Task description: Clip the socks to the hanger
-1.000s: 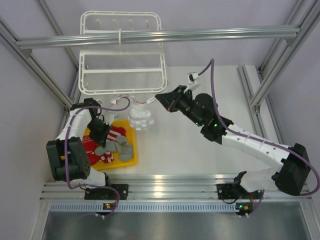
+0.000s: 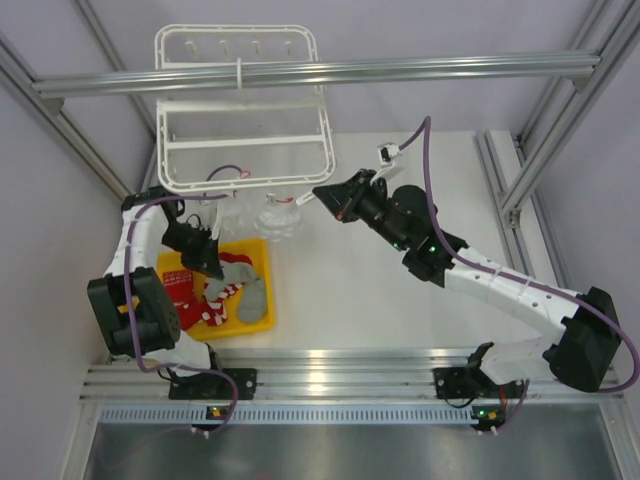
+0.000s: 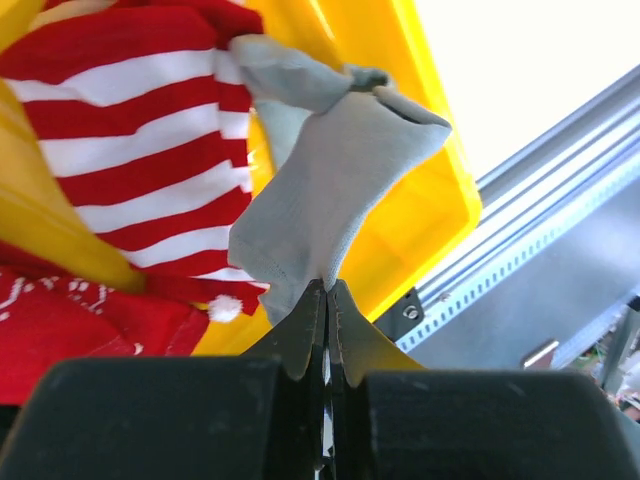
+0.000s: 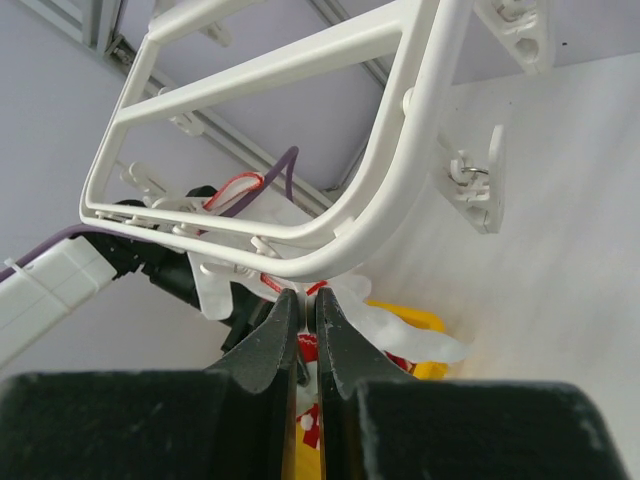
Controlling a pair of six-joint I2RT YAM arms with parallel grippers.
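Observation:
In the left wrist view my left gripper is shut on the end of a grey sock [image 3: 335,175], which stretches up to its tips above the yellow bin [image 3: 455,190]. A red-and-white striped sock [image 3: 160,135] lies in the bin beside it. The white rack-like hanger [image 2: 248,184] hangs over the left side, with white gloves [image 2: 277,219] on its lower edge. My right gripper is shut at the hanger's near corner. A white clip [image 2: 306,198] shows at its tips in the top view; only a pale sliver shows between the fingers.
A red patterned piece [image 3: 90,320] also lies in the bin. An empty white clip [image 4: 480,180] hangs off the hanger's side. A metal bar [image 2: 430,68] crosses above. White table [image 2: 330,290] lies bare right of the bin.
My left gripper has moved a little backward and right, and the grey sock's end has come up with it. The gloves have swung and the hanger shifted slightly left. My right arm is nearly still.

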